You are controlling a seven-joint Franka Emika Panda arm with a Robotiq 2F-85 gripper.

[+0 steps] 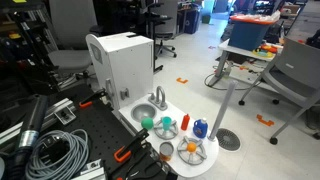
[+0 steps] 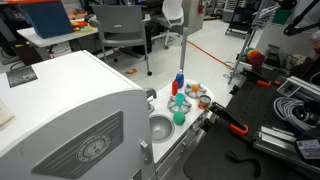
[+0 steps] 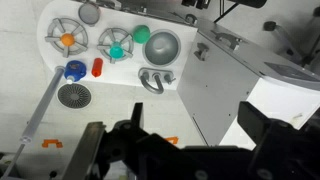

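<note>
My gripper is open in the wrist view, dark fingers spread and nothing between them. Beneath it lies a white toy kitchen counter point(image 3: 150, 77) with a metal sink point(image 3: 162, 47) and a curved faucet point(image 3: 156, 79). One burner holds an orange item point(image 3: 68, 40), another a teal item point(image 3: 116, 51). A green round thing point(image 3: 141, 34) rests by the sink's rim. Nearby are a red piece point(image 3: 97, 67) and a blue mug-like object point(image 3: 75, 70). A small metal cup point(image 1: 166, 150) stands at the counter's edge in exterior view 1.
A white cabinet point(image 1: 122, 62) rises beside the sink. An upright pale pole point(image 1: 222, 108) stands by the burners, next to a floor drain point(image 1: 229, 139). Orange-handled clamps point(image 1: 130, 148) and coiled cable point(image 1: 58, 156) occupy the dark table. Open floor lies beyond the counter.
</note>
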